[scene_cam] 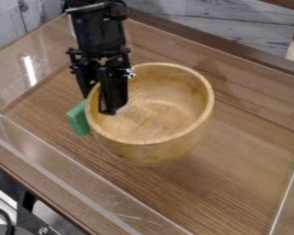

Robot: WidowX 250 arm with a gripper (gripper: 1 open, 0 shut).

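My black gripper (106, 90) is shut on the near left rim of a large tan wooden bowl (160, 128), which it holds over the wooden table. The bowl tilts a little, its inside facing up toward the camera. Behind its left side, a green object (77, 119) shows partly, low by the gripper; the rest of it is hidden.
The wooden table (217, 188) is clear at the right and front. A pale wood-grain wall (242, 27) runs along the back. Along the left edge are a clear panel and some dark cables.
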